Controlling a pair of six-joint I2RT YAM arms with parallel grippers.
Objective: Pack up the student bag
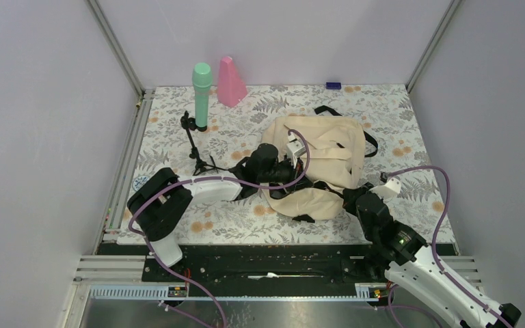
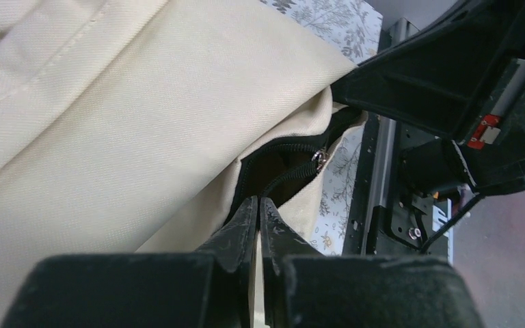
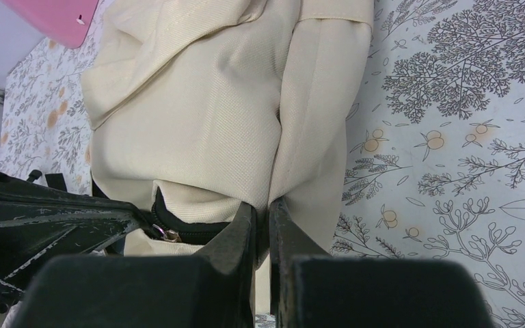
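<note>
The cream student bag lies on the table, with a black zip along its partly open mouth. My right gripper is shut on the bag's fabric at the right end of that mouth. At the zip edge, my left gripper is shut; no clear grip on cloth shows between its fingertips. A metal zip slider sits near the right gripper's side in the left wrist view. The bag's inside is mostly dark and hidden.
A mint-green bottle-shaped object and a pink wedge-shaped object stand at the back left, near a small black stand. At the back edge lies a dark blue block. Patterned table is clear right of the bag.
</note>
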